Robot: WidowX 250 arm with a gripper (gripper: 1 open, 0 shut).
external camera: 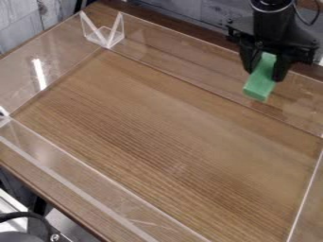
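My gripper (263, 52) hangs at the top right of the camera view, dark and shut on a green object (260, 77), which is held tilted above the wooden floor of the tray (139, 132). The fingertips are partly hidden behind the green object.
A clear, angular plastic piece (105, 30) stands in the far left corner of the tray. The middle and near part of the wooden surface are empty. Dark cables and hardware lie beyond the tray's edges.
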